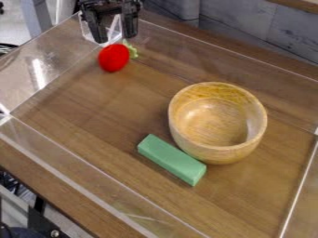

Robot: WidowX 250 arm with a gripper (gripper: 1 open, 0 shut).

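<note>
My gripper [111, 28] is at the top left, open, above a red round object [114, 58] with a small green part beside it. A wooden bowl [217, 122] stands at the right, and a green block [172, 159] lies below it.
The wooden table [87, 121] has clear room at the middle and left. Clear panels or edges run along the left and front, and a ledge [292, 4] is at the top right.
</note>
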